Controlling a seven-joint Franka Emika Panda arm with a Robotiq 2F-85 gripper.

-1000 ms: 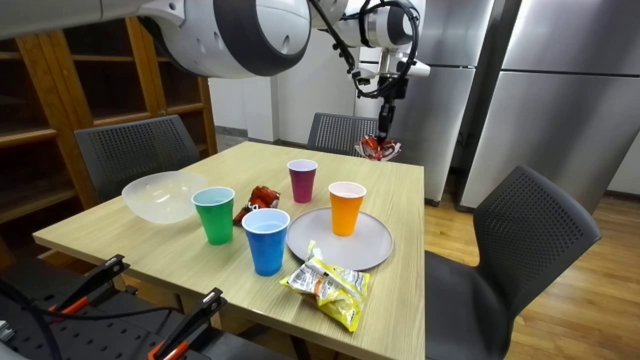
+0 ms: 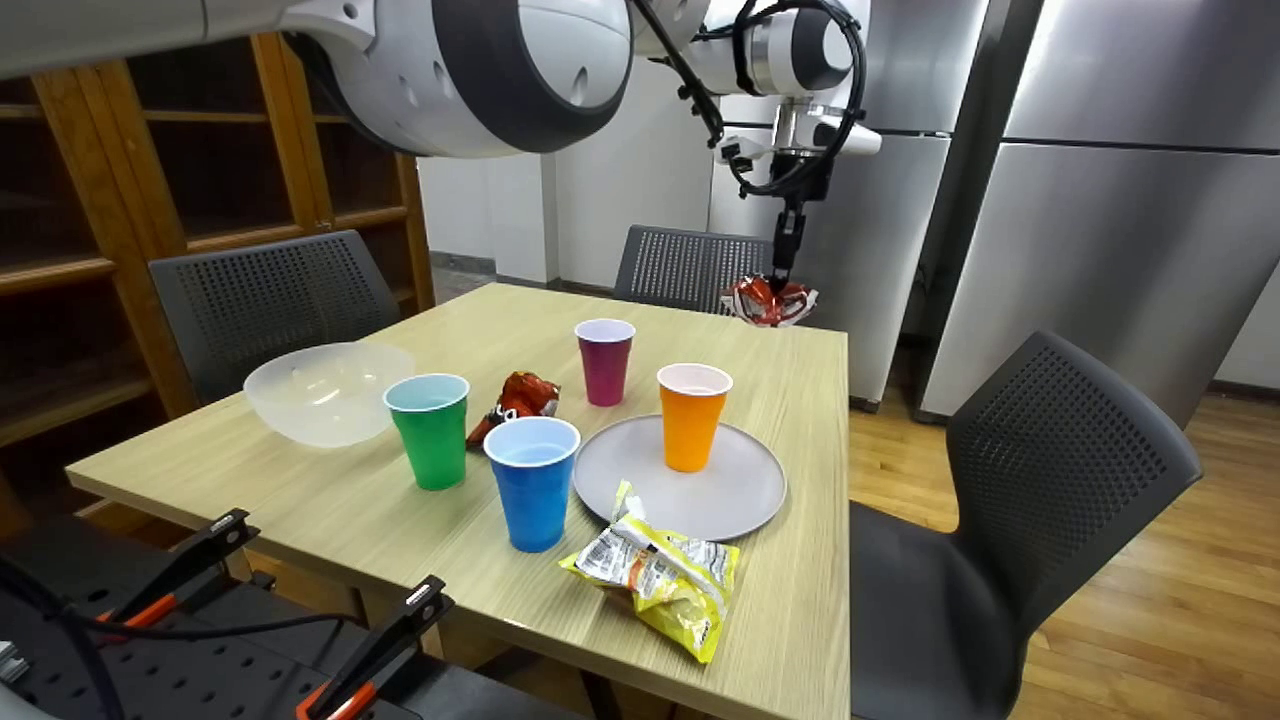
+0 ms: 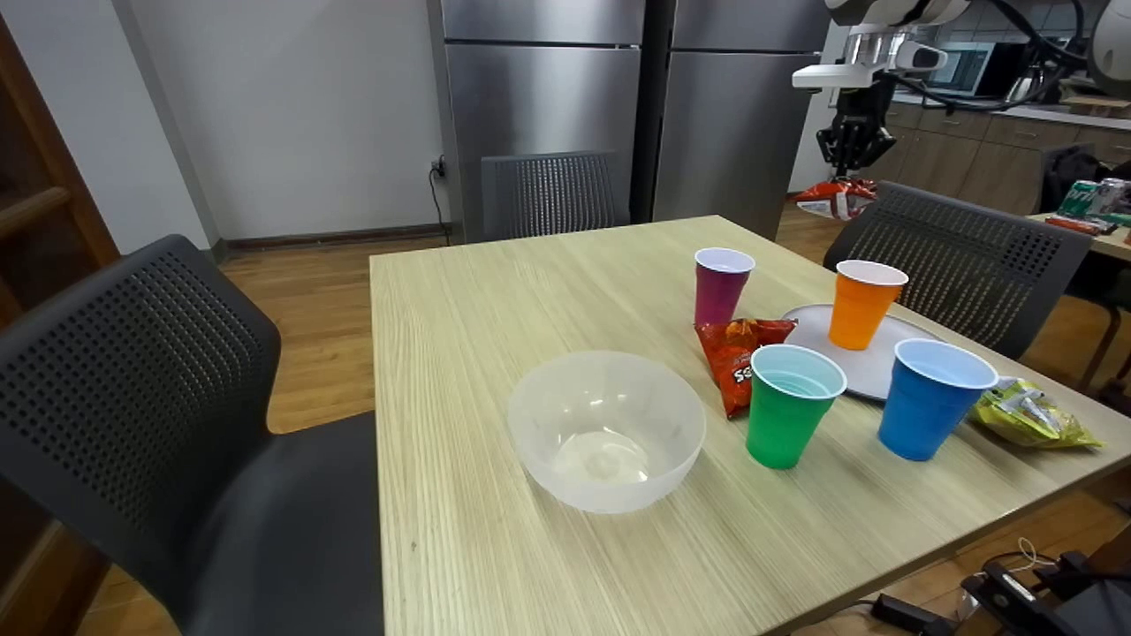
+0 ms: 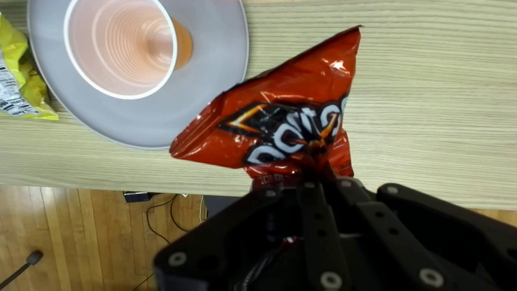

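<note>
My gripper is shut on a red Doritos bag [image 4: 286, 111], whose crumpled middle is pinched between the fingertips. In exterior view 1 this bag [image 2: 769, 302] hangs above the far right corner of the table, clear of the surface. Exterior view 2 also shows the held bag [image 3: 837, 198] in the air, beyond the orange cup [image 3: 864, 304]. That cup stands upright on a grey plate [image 2: 744, 494]. A second red bag [image 3: 742, 359] lies on the table near the green cup [image 3: 790, 406].
A purple cup [image 2: 605, 362], a blue cup [image 2: 531, 486] and a clear bowl [image 3: 604, 482] stand on the table. By the plate lies a yellow bag [image 2: 666, 582]. Chairs surround the table; its far left part is bare.
The gripper and the red bag in it have shifted slightly to the right in exterior view 1. The things on the table have stayed in place.
</note>
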